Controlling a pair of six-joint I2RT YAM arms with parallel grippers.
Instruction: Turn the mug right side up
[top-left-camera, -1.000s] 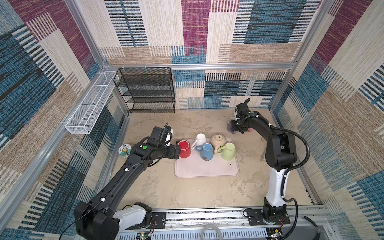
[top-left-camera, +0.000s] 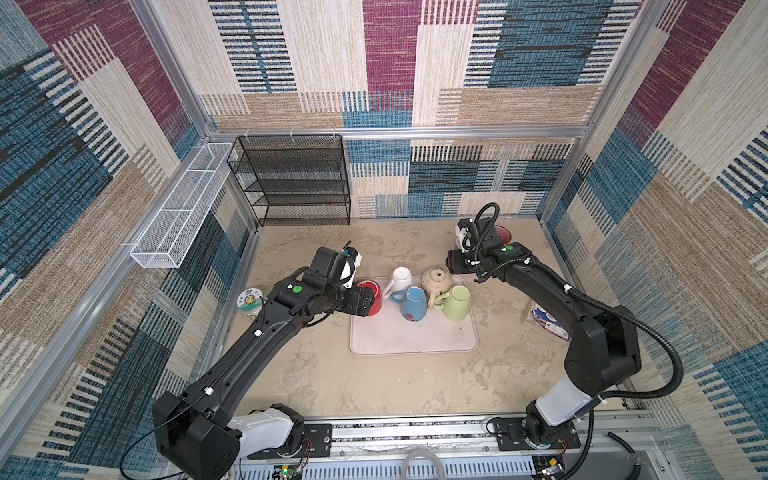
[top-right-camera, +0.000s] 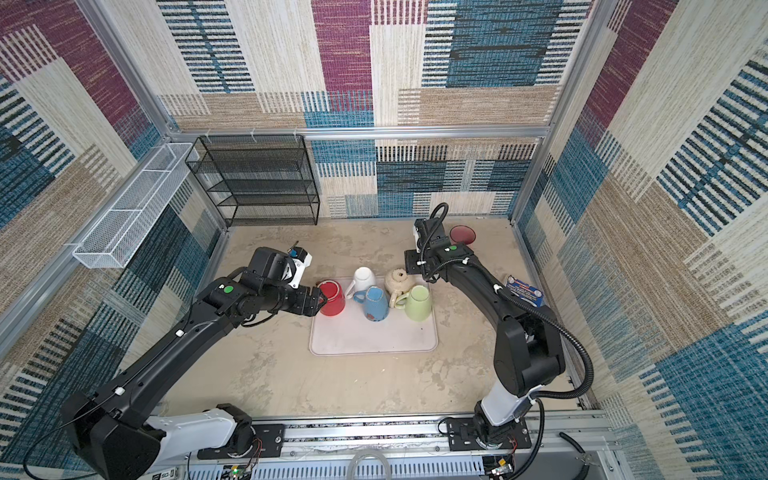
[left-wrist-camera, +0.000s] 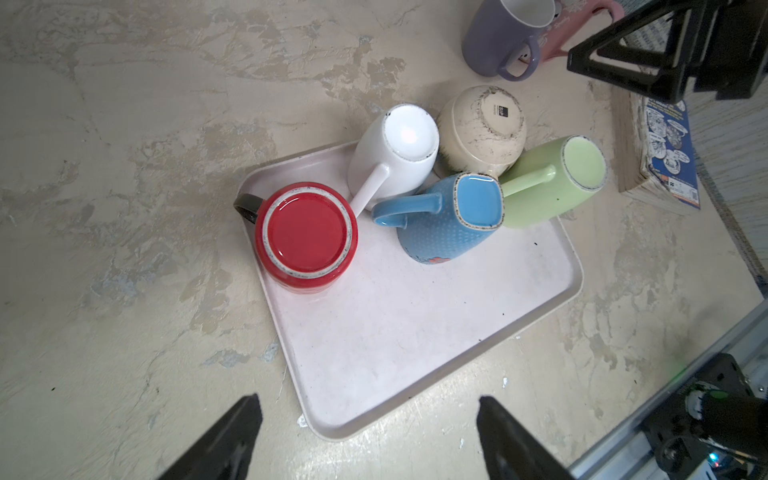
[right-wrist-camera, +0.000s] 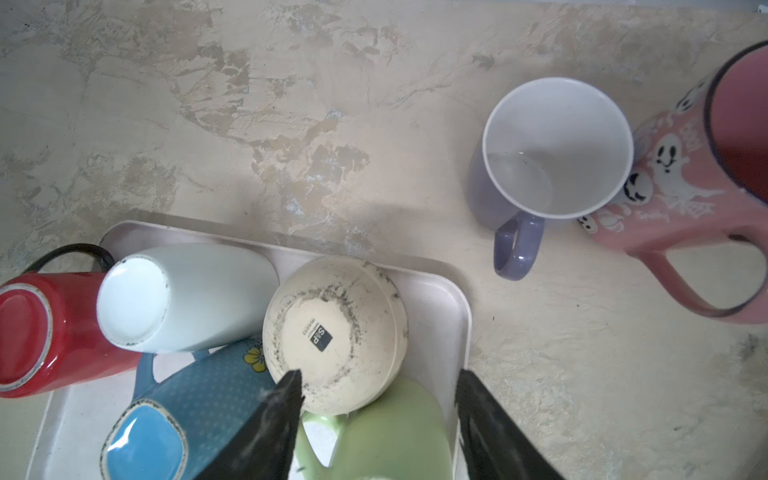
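Note:
Upside down on a pale tray (left-wrist-camera: 400, 352) stand a red mug (left-wrist-camera: 308, 232), a white mug (left-wrist-camera: 400, 148), a blue mug (left-wrist-camera: 452, 220), a cream mug (left-wrist-camera: 484, 132) and a green mug (left-wrist-camera: 560, 176). Two upright mugs rest behind the tray: a purple one (right-wrist-camera: 552, 152) and a pink one with ghosts (right-wrist-camera: 680, 184). My left gripper hangs above the table near the red mug, its fingers apart and empty. Over the cream and green mugs my right gripper is open, with nothing held. The top views hide the purple mug behind the right arm.
A black wire rack (top-left-camera: 292, 180) stands at the back left, and a white wire basket (top-left-camera: 184, 204) hangs on the left wall. A blue-and-white box (top-right-camera: 524, 290) lies at the right. The tray's front half and the table before it are clear.
My right arm has swung left and forward, from the upright mugs to above the back right of the tray. The left gripper has shifted slightly right, over the red mug's edge. The mugs look unmoved.

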